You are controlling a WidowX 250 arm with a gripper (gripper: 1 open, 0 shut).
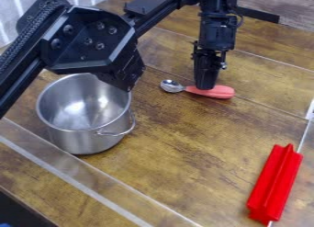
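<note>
My black gripper (207, 82) points down onto a pink-handled spoon lying on the wooden table, its tip right at the handle (211, 92). The spoon's metal bowl (172, 85) points left. The fingertips are dark and small, so whether anything sits between them cannot be seen.
A steel pot (86, 134) with a wire handle stands at the left, beneath the arm. A red tray (274, 183) lies at the lower right. The middle and lower part of the table (172, 175) is otherwise bare.
</note>
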